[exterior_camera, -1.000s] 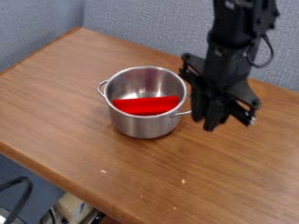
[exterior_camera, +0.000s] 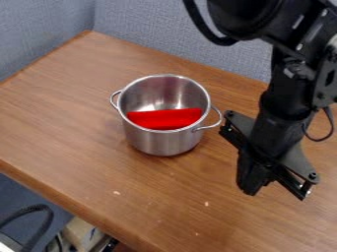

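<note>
A steel pot with two side handles stands on the wooden table, with a long red object lying inside it. To the right of the pot, my black gripper points down over the table, apart from the pot. Its fingertips look shut, with nothing visible between them.
The wooden table is bare to the left of the pot and in front of it. A grey padded wall runs along the back. At the lower left, beyond the table's edge, are a dark surface and cables.
My gripper has moved from beside the pot's right handle rightward and toward the front of the table over the last second. The pot and red object have stayed put.
</note>
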